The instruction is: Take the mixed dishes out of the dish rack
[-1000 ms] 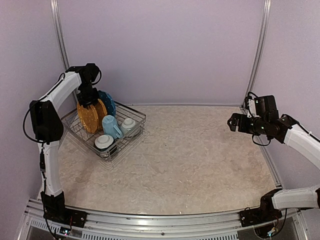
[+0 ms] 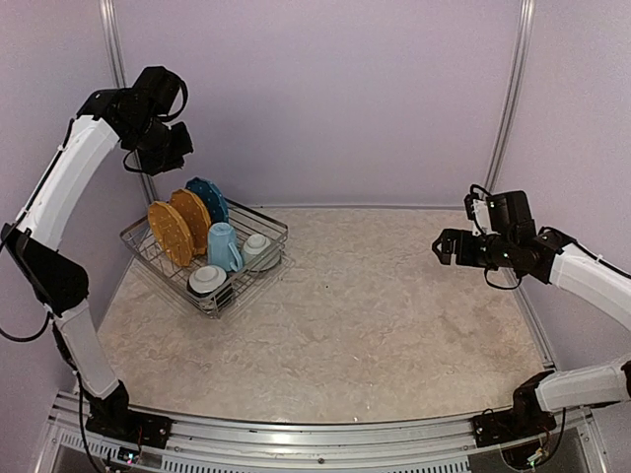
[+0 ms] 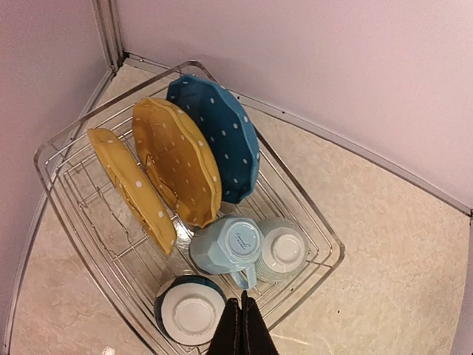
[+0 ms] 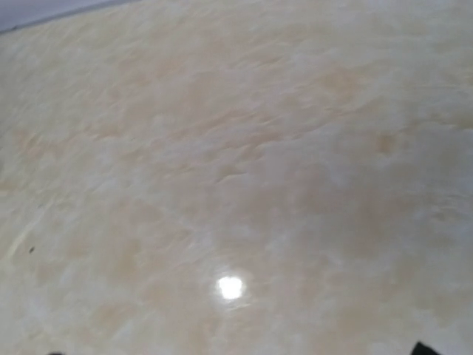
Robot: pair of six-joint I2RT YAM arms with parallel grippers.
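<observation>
The wire dish rack [image 2: 274,225] stands at the back left of the table. In it lean a yellow plate [image 3: 133,188], an orange-yellow plate [image 3: 177,163] and a dark blue plate [image 3: 218,137]. A light blue mug [image 3: 225,244] sits upside down, touching or close to a pale cup [image 3: 284,250]. Toward the rack's front is an upturned white bowl [image 3: 192,310] with a dark one beneath it. Above the plates hangs my left gripper, shut, nothing showing between its fingers. My right gripper [image 2: 441,246] is open and empty over the right side of the table.
Across the middle and right the table [image 2: 375,325] is bare. Pale walls rise behind and on both sides, and the rack's back left corner is close to them. A metal rail [image 2: 325,426] runs along the front edge.
My left gripper has risen up and away from the plate tops, where it was about a second ago. Its fingers closed without getting hold of a plate, and it came up empty. The plates remain in the rack. The right arm has shifted slightly left.
</observation>
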